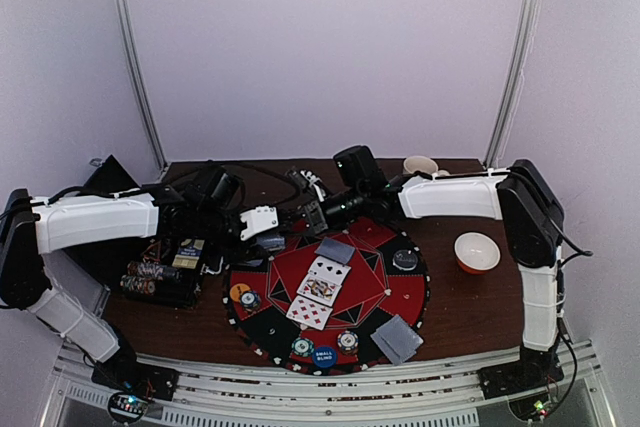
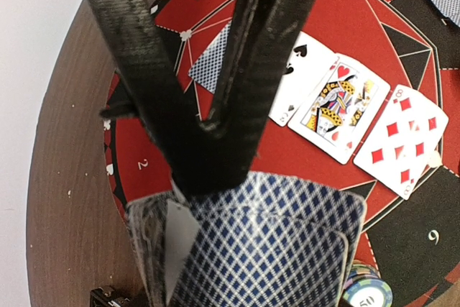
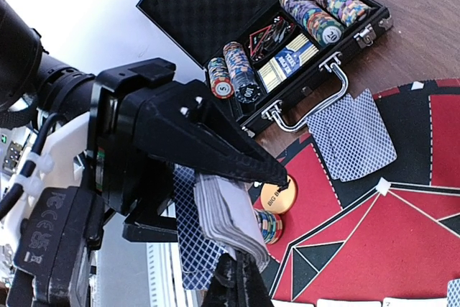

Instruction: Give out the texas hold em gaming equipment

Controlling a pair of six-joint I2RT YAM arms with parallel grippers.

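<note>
Both grippers meet above the round poker mat [image 1: 380, 287]. My left gripper [image 1: 270, 232] has a blue-backed deck of cards at its fingers, also seen edge-on [image 3: 226, 213] in the right wrist view. My right gripper [image 1: 310, 207] is at the deck, its dark fingers over it in the left wrist view; whether it pinches a card is unclear. Three face-up cards [image 1: 318, 287] lie mid-mat, with face-down cards [image 1: 395, 337] at the lower right and more [image 3: 352, 134] beside the case.
The open chip case [image 3: 323, 62] sits at the left. Chips and a small blind button [image 1: 323, 356] lie on the mat. A bowl [image 1: 477, 252] is at the right, a cup [image 1: 420, 166] at the back.
</note>
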